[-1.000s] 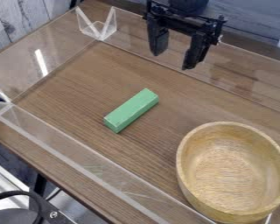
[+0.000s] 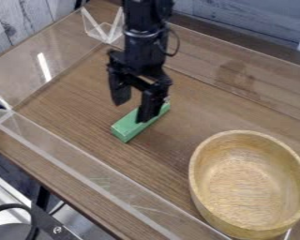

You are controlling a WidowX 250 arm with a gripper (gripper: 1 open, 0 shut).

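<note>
A green rectangular block [image 2: 131, 127] lies flat on the wooden table in the middle of the camera view. The black robot gripper [image 2: 136, 98] hangs just above it, its body covering the block's upper right part. The gripper looks open; whether it touches the block cannot be told.
A large round pale yellow bowl [image 2: 244, 183] sits at the lower right. A clear plastic edge runs along the left side of the table [image 2: 65, 94]. A black cable lies at the lower left. The table is clear right of the gripper.
The arm has moved down and toward the viewer from the back of the table, and the gripper is now over the green block. The block and bowl look unmoved.
</note>
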